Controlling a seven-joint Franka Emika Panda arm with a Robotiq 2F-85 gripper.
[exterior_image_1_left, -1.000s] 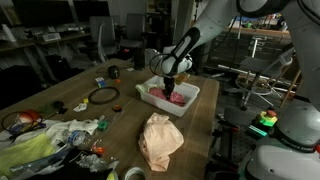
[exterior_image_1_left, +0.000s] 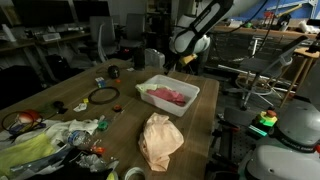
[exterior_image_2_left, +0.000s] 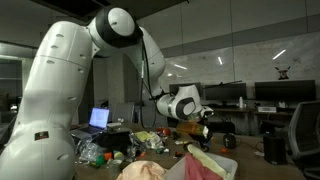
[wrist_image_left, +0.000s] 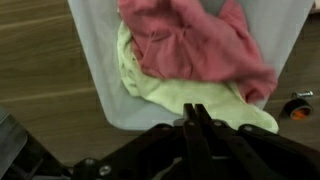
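A white bin (exterior_image_1_left: 145, 92) stands on the table with a red cloth (exterior_image_1_left: 168, 95) and a pale yellow cloth (exterior_image_2_left: 212, 162) inside. In the wrist view the red cloth (wrist_image_left: 190, 45) lies crumpled over the yellow one (wrist_image_left: 185, 92). My gripper (exterior_image_1_left: 172, 69) is above the table by the bin's far side, clear of the cloths in exterior view 1. From the wrist, its dark fingers (wrist_image_left: 193, 118) look close together, in front of the yellow cloth. No cloth hangs visibly from them; whether anything thin is between them is hidden.
A peach cloth (exterior_image_1_left: 160, 140) lies in front of the bin. Cables, a black ring (exterior_image_1_left: 102, 95) and many small items clutter the table's left side. A small round object (wrist_image_left: 297, 108) sits just outside the bin. Wood right of the bin is clear.
The gripper was low inside the bin at the red cloth. It has risen out and moved toward the bin's far side. The cloths remain in the bin.
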